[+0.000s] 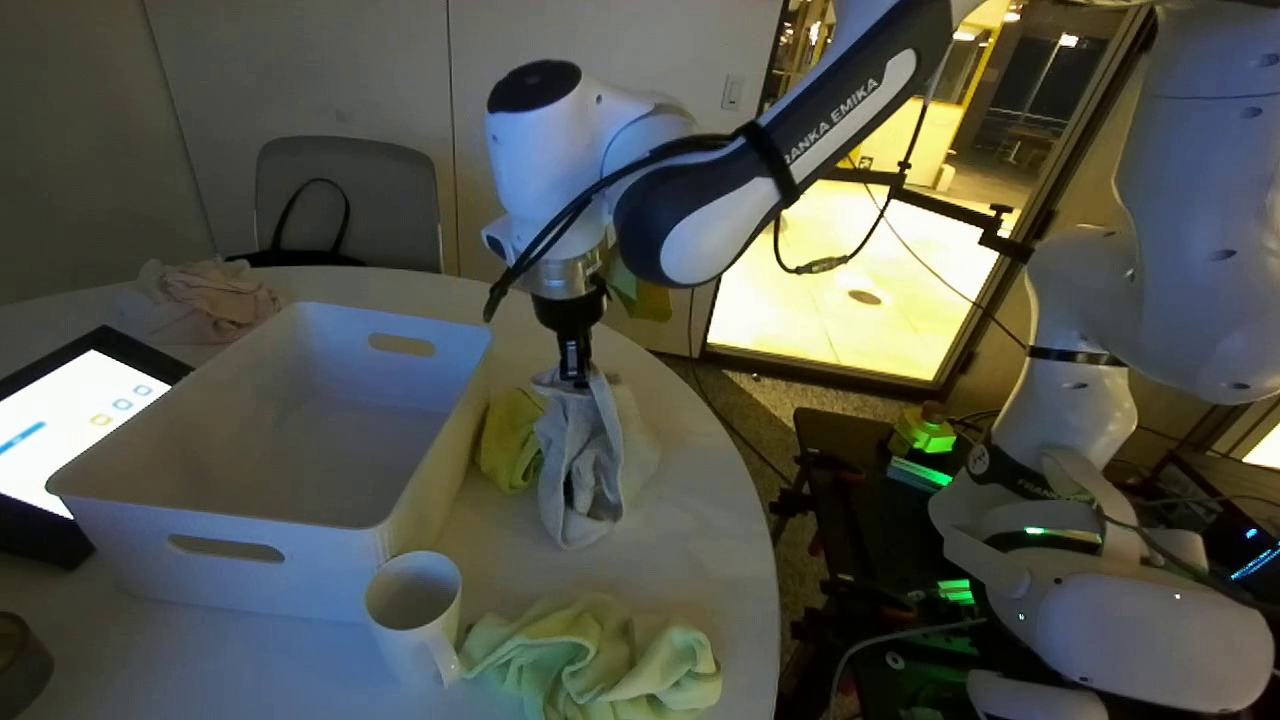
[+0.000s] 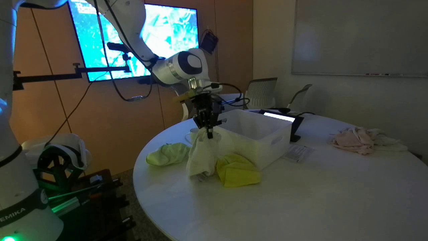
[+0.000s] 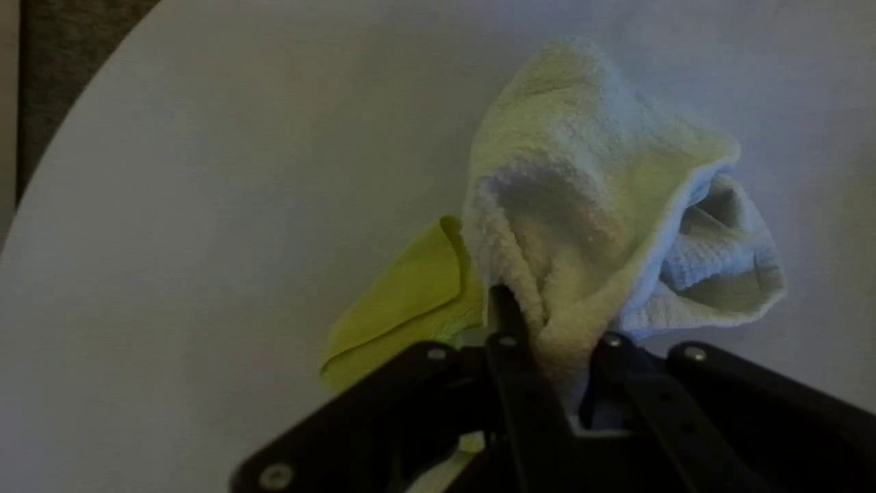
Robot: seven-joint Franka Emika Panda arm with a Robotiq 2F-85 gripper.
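My gripper [image 1: 577, 374] is shut on a white cloth [image 1: 584, 462], which hangs down from the fingers beside the bin. In the wrist view the bunched top of the white cloth [image 3: 575, 222] runs in between the dark fingers. A yellow cloth [image 2: 237, 170] lies on the table close to the hanging one, against the bin's side. From exterior view 2, my gripper [image 2: 209, 133] is seen above the table with the white cloth [image 2: 202, 154] draped below it; whether its lower edge still touches the table is hard to tell.
A large white bin [image 1: 266, 528] stands empty, as far as its visible inside shows. A white mug [image 1: 411, 612] and a pale green cloth [image 1: 600, 660] are near the front. Pinkish cloth [image 2: 355, 140] and a tablet [image 1: 78, 414] lie beyond the bin.
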